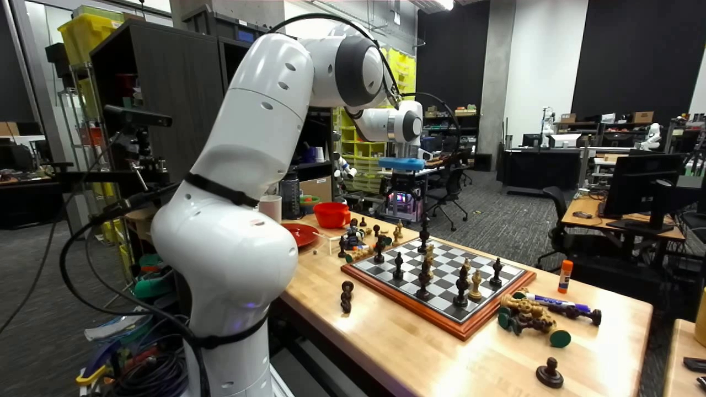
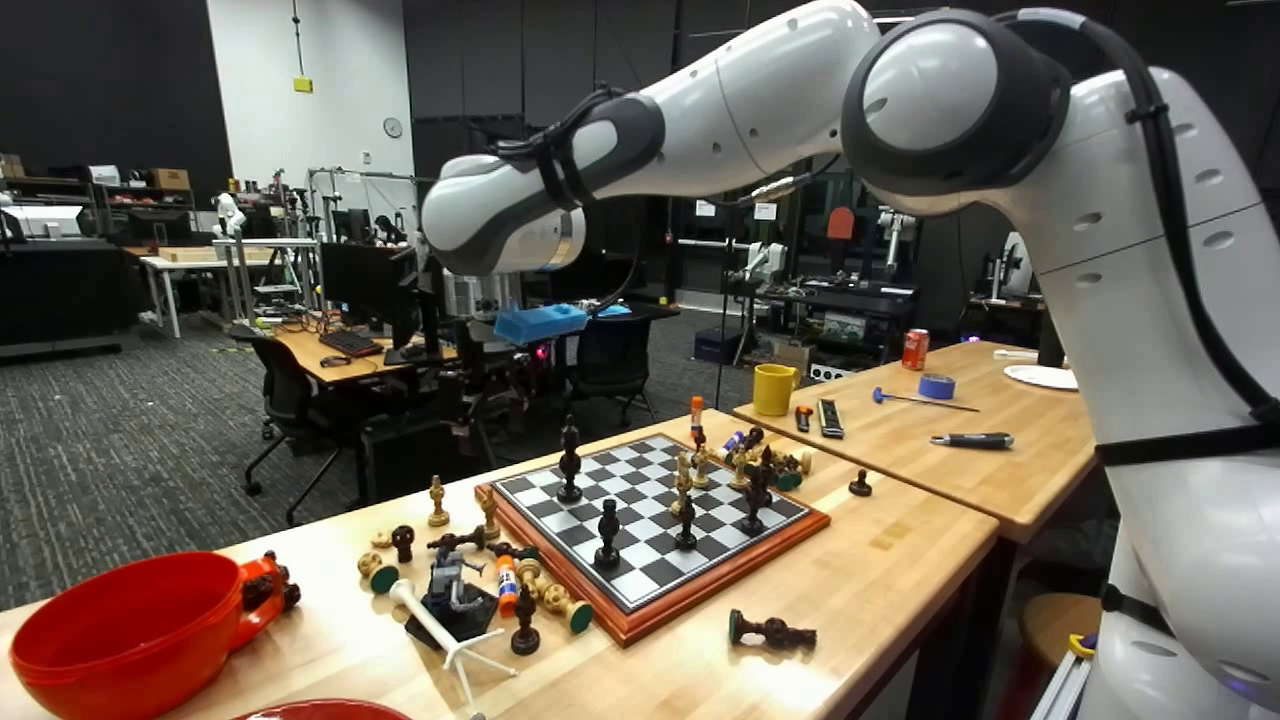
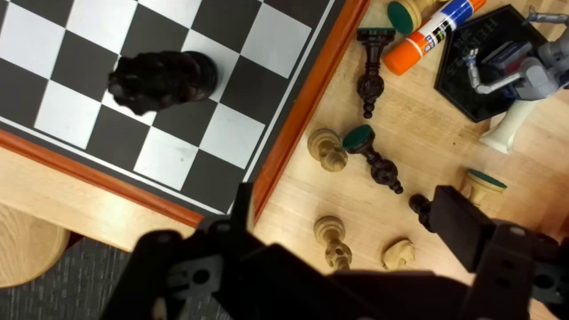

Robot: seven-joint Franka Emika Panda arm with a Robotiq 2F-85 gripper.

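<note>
My gripper is open above the table, with wide-apart fingers and nothing held. Below it in the wrist view, two light chess pieces stand on the wood: a shorter one (image 3: 329,152) near the board's edge and a taller one (image 3: 331,240). A light knight (image 3: 398,255) lies beside them, and a dark piece (image 3: 420,207) is partly hidden by the right-hand finger. The chessboard (image 2: 648,625) carries several dark and light pieces. A tall dark piece (image 3: 160,80) stands on it near the corner, at the board's far side.
Off the board lie toppled pieces, a glue stick (image 3: 426,40) and a small figure on a black hexagonal base (image 3: 464,80). A red bowl (image 2: 132,636) and red plate (image 1: 301,234) occupy the table's end. Wood (image 1: 397,350) runs along the near side, with a toppled dark piece and a dark pawn on it.
</note>
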